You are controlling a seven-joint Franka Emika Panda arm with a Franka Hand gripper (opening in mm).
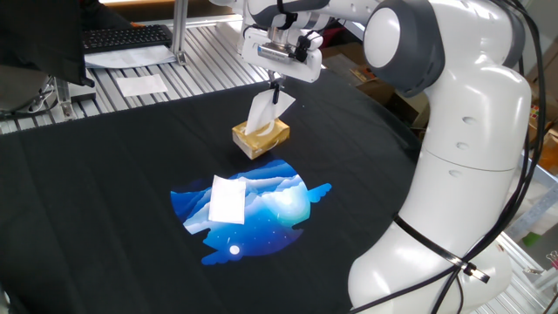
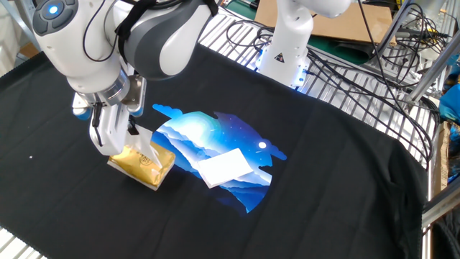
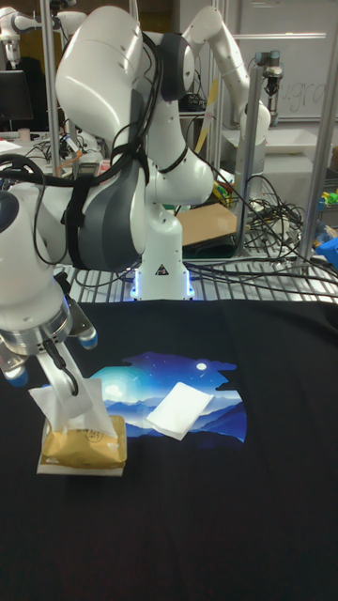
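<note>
A gold tissue pack (image 1: pixel 261 138) is on the black cloth, just beyond the blue printed picture in exterior view 1. A white tissue (image 1: pixel 260 112) stands up out of its top opening. Directly above the pack, my gripper (image 1: pixel 275 92) points down, its dark fingers close together and shut on the upper part of that tissue. Exterior view 3 shows the tissue (image 3: pixel 88 408) spread upright between the gripper and the pack (image 3: pixel 88 446). In exterior view 2 the hand hides much of the fingers. Whether the pack's underside fully touches the cloth, I cannot tell.
A folded white sheet (image 1: pixel 227 201) lies flat on the blue mountain picture (image 1: pixel 283 209). Around them the black cloth (image 1: pixel 96 218) is largely bare. A keyboard (image 1: pixel 126 38) and papers rest on the ribbed metal table at the back left.
</note>
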